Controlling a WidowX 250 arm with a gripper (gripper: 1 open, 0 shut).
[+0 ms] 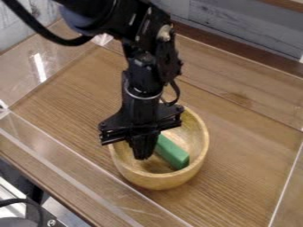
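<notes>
A cream-coloured bowl (pixel 166 177) sits on the wooden table, holding a green block (pixel 173 152) on its right side. My black gripper (pixel 136 142) is low over the bowl's left part, just left of the block. Its fingertips are dark and crowded together; whether anything is between them is hard to see, and it appears shut.
Bare wooden table (pixel 243 115) lies to the right and left of the bowl. A pale wall runs along the back, and a dark cable loops at the bottom left.
</notes>
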